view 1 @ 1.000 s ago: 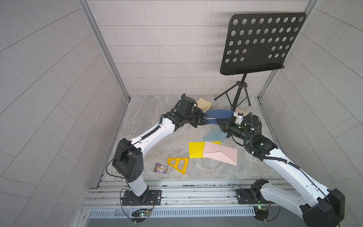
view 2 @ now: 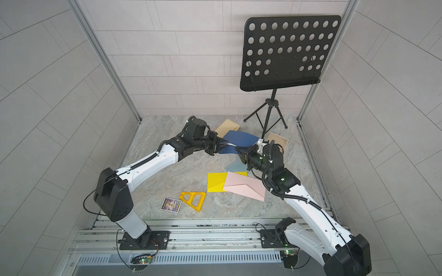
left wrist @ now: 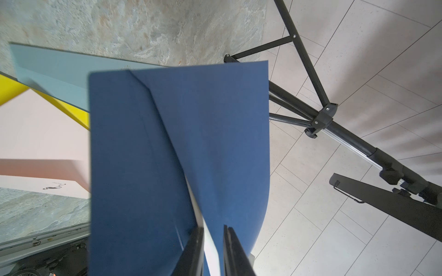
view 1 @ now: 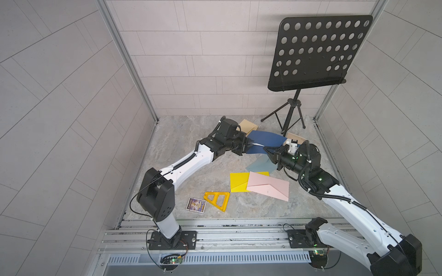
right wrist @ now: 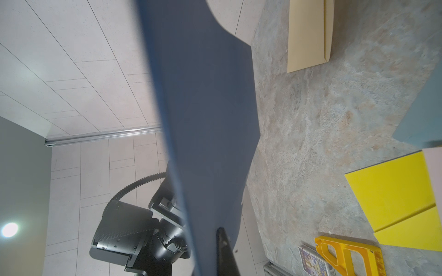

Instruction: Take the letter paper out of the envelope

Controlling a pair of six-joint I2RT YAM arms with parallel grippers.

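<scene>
A dark blue envelope is held up between the grippers, with a white paper strip showing in its opening in the left wrist view. My left gripper has its fingers apart at that opening, around the white strip; whether it touches it is unclear. My right gripper is shut on the envelope at its far side, seen edge-on in the right wrist view, where the envelope hides much of the fingers.
Light blue, yellow and pink envelopes, a yellow triangle frame, a card box and tan envelopes lie on the table. A black music stand stands at the back right.
The blue envelope appears flatter-faced and larger in the top left view than a second ago; both wrists have shifted slightly.
</scene>
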